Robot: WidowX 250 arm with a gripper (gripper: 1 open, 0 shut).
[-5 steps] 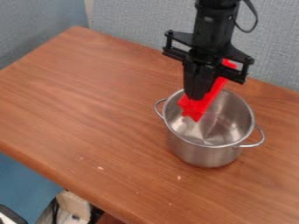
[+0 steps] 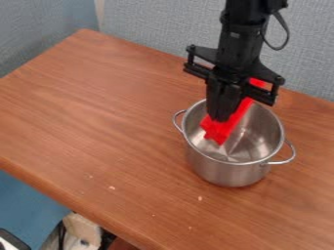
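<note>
A steel pot point(image 2: 232, 168) with two wire handles stands on the wooden table toward the right. My black gripper point(image 2: 221, 109) points down into the pot from above, over its back part. A bright red object point(image 2: 217, 131) reaches from behind the gripper down inside the pot. The fingertips are dark against it and partly hidden, so I cannot tell whether they are shut on it.
The wooden table point(image 2: 92, 117) is clear on the left. A grey textured wall runs along the back. At the lower left, beyond the table's edge, are a blue surface and some small clutter.
The gripper and the red object have moved slightly down, deeper into the pot. The pot stays where it was.
</note>
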